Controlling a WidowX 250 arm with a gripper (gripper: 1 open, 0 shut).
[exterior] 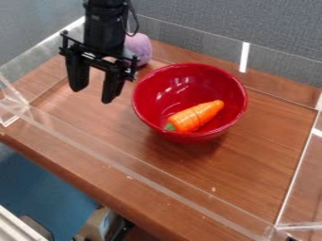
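My black gripper [94, 83] hangs over the left part of the wooden table, open, its two fingers apart with nothing seen between them. A purple object [139, 45], rounded, sits behind it, partly hidden by the gripper. To the right, a red bowl [161, 87] holds an orange carrot [197, 115] with a green tip, lying toward the bowl's front.
Clear low walls [201, 196] edge the wooden table [251, 176]. A grey wall rises at the back. The table's front and left middle are bare, and the floor shows blue at lower left.
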